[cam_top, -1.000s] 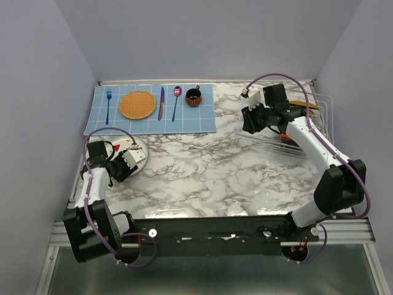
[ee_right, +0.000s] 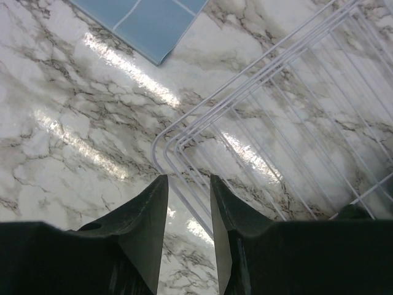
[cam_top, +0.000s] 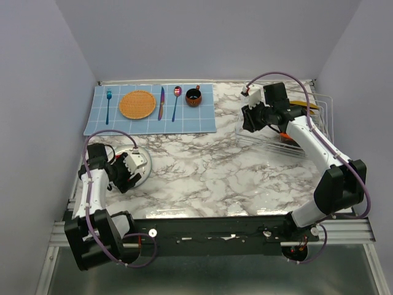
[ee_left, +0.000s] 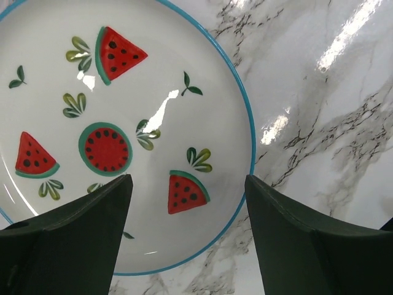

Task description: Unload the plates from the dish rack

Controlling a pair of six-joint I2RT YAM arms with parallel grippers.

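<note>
A white plate with watermelon pictures lies on the marble at the left, largely under my left gripper in the top view. In the left wrist view my left gripper is part open above the plate's lower right, fingertips near its rim. The wire dish rack stands at the right; more plates in it, orange and yellow, are partly hidden by the arm. My right gripper hangs over the rack's left end, slightly open, with nothing visible between its fingers.
A blue mat at the back holds a woven round pad, cutlery and a mug. The middle marble is clear. Walls bound the sides and back.
My left arm and the plate beneath it have shifted slightly toward the front and right since a second ago. The right arm looks unchanged.
</note>
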